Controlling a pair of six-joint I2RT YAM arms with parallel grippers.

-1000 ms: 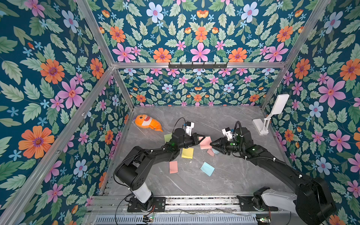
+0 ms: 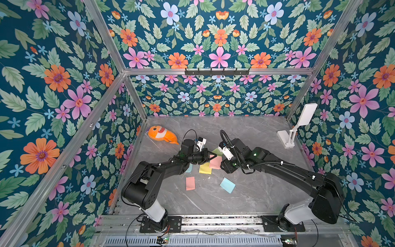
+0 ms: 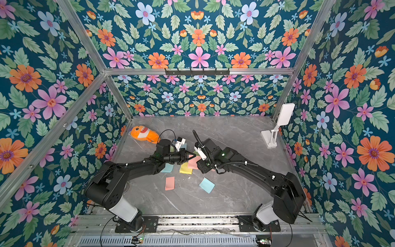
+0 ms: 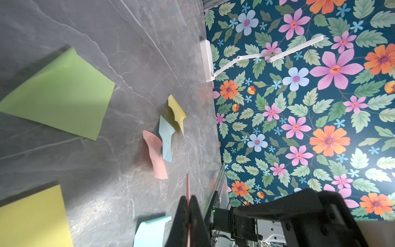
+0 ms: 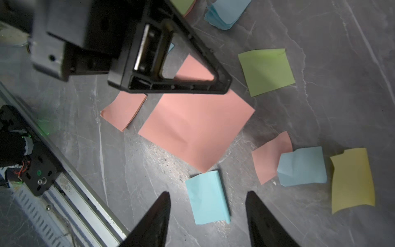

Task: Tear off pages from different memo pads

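A salmon-pink page [image 5: 201,127] hangs in the air, its far edge pinched in my left gripper. That gripper is shut, with the sheet showing as a thin pink line between its fingertips. My right gripper is open, its two fingers apart and empty. Below and between these fingers lies a blue pad [image 5: 207,199], flat on the table. The pink pad [image 2: 190,183] lies at the front left, and a yellow pad [image 2: 205,168] sits under the left gripper. Another blue pad [image 5: 228,12] shows at the right wrist view's top.
Loose curled pages lie together beyond the blue pad: pink [image 5: 271,156], blue [image 5: 302,166] and yellow [image 5: 353,179]. A green sheet [image 5: 267,72] lies apart. An orange plush toy [image 2: 161,133] and a white lamp [image 2: 291,135] stand at the back sides. The table's front is mostly clear.
My left gripper has drawn back a little to the left with the pink page. My right gripper has swung left toward it and turned, now covering the curled pages in the top left view.
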